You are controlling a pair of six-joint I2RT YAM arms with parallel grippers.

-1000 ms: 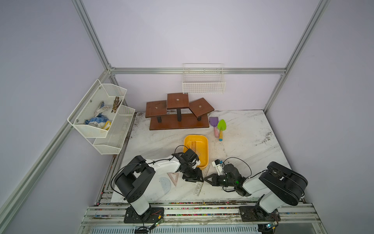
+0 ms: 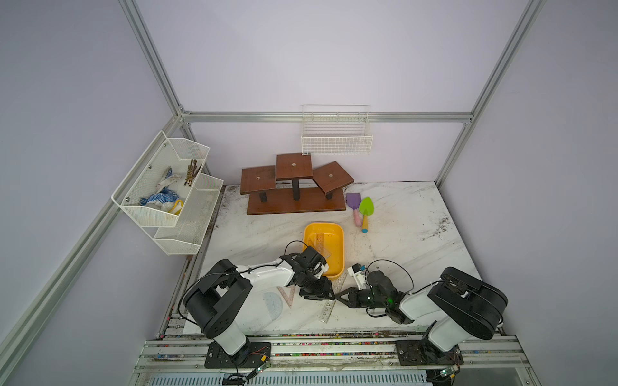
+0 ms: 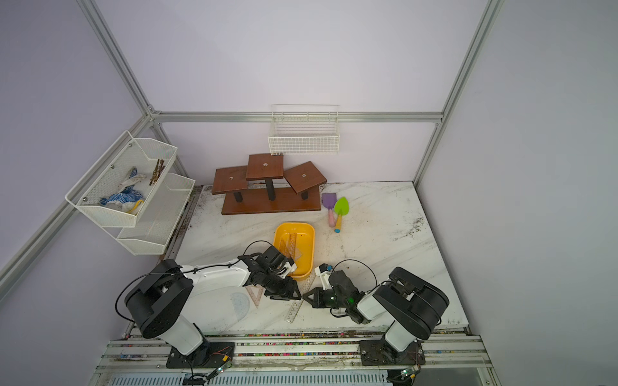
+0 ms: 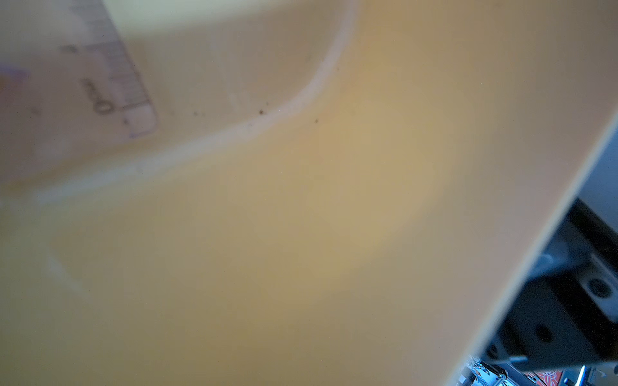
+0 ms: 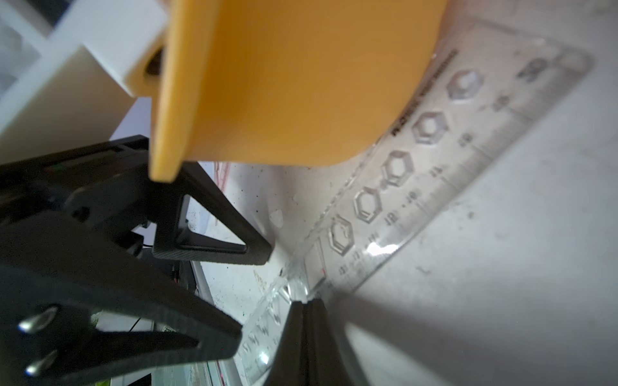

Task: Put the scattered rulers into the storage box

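Note:
The clear plastic ruler (image 5: 431,135) slants over the white tabletop beside the box; its near end (image 2: 327,311) shows below the grippers in the top left view. My right gripper is shut, its tips together at the ruler's edge with nothing between them. Across the ruler, my left gripper holds its fingers apart, empty; its own wrist view shows only the box interior with a clear ruler inside and dark parts at the right edge. The yellow storage box (image 2: 343,251) stands behind both grippers with a ruler (image 4: 125,77) inside. A clear triangle (image 2: 287,296) lies left, partly behind the left arm.
A round pale, see-through shape (image 2: 271,307) lies near the left arm. Purple (image 2: 353,200) and green (image 2: 366,206) toy shovels lie behind the box, and a brown stand (image 2: 296,200) is at the back. Tabletop on the right is free.
The left arm has shifted slightly. The ruler still lies on the table.

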